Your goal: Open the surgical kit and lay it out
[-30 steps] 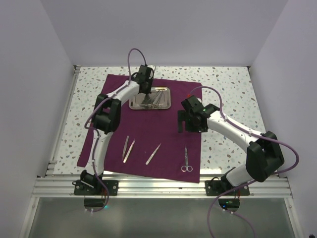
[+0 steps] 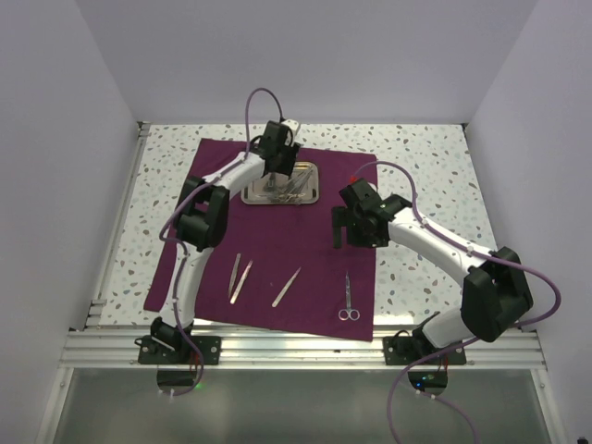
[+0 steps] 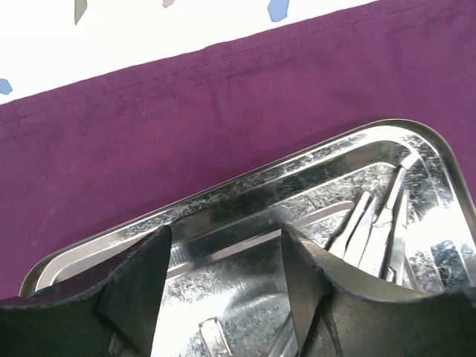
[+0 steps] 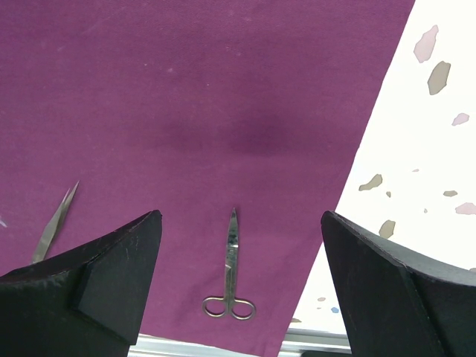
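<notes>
A shiny metal tray (image 2: 317, 185) rests near the back of the purple cloth (image 2: 296, 240), with several metal instruments (image 3: 372, 230) bunched toward its right end in the left wrist view. My left gripper is open over the tray, its fingers (image 3: 141, 275) apart and nothing held. A long thin instrument (image 3: 230, 251) lies across the tray behind the gap. My right gripper stands open and empty above the cloth's right side. Scissors (image 2: 348, 301) lie at the front right; tweezers (image 2: 287, 287), another slim instrument (image 2: 241, 282) and one beside it (image 2: 234, 276) lie further left.
Speckled white tabletop (image 2: 425, 157) surrounds the cloth. A metal rail (image 2: 296, 347) runs along the front edge. The middle of the cloth, between the tray and the laid-out instruments, is bare.
Over the last second my left gripper has shifted to the right above the tray. The right arm has barely moved, and the instruments on the cloth look unchanged.
</notes>
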